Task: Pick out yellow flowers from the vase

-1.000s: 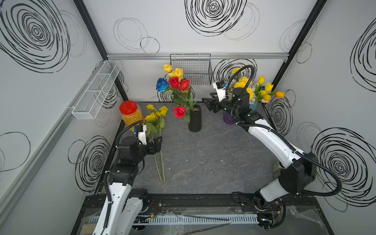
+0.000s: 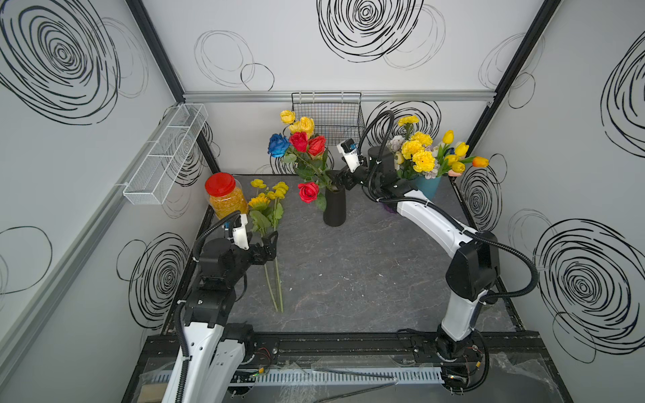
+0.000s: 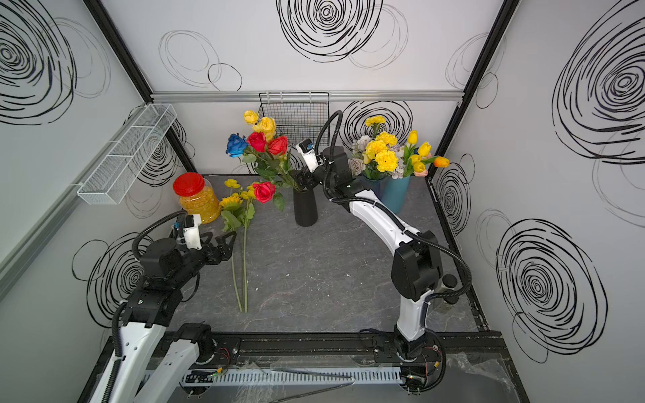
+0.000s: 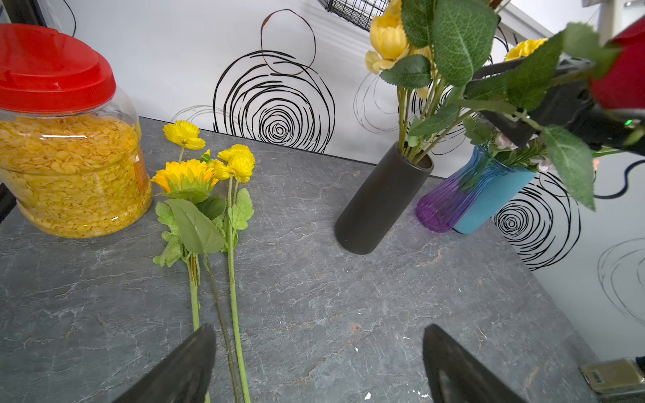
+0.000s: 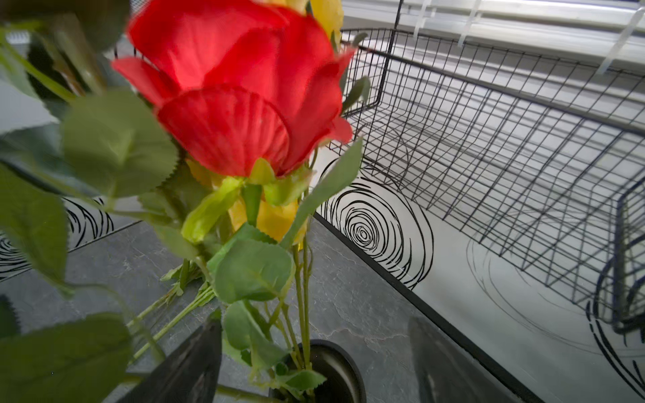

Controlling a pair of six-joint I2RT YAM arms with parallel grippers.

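Note:
Yellow flowers (image 2: 305,125) stand with red and blue roses in the black vase (image 2: 334,211), leaning left. My right gripper (image 2: 341,178) is at the vase's mouth, right beside the stems. In the right wrist view, its fingers (image 5: 191,366) are apart, and stems rise between them from the vase opening (image 5: 339,369). A red rose (image 5: 235,87) there hides most of the yellow blooms. Yellow flowers (image 4: 184,176) with long stems lie on the table at left. Over these stems, my left gripper hovers open, holding nothing.
A red-lidded jar (image 2: 226,194) stands behind the left arm. Purple (image 4: 446,201) and blue (image 4: 497,194) vases of flowers stand at back right. A wire basket (image 5: 497,154) hangs on the back wall. The table's middle is clear.
My right gripper has moved left, from clear of the vase to the stems at its mouth. The flowers have not visibly moved; the left arm has shifted only slightly.

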